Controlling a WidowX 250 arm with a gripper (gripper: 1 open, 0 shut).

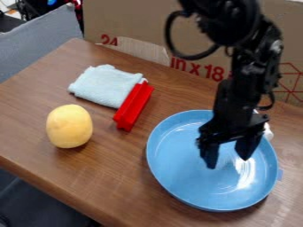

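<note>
My black gripper (228,149) is low over the blue plate (190,173), its fingers pointing down and apart, with nothing seen between them. Behind it, at the plate's back right, a small white object (268,132) is partly hidden. A yellow round object (69,127) rests on the wooden table at the left. Farther back lie a red bar (133,106) and a folded pale blue cloth (104,86).
A cardboard box (142,27) stands along the back of the wooden table (48,75). A grey surface (27,40) lies beyond the left edge. Bare wood surrounds the yellow object.
</note>
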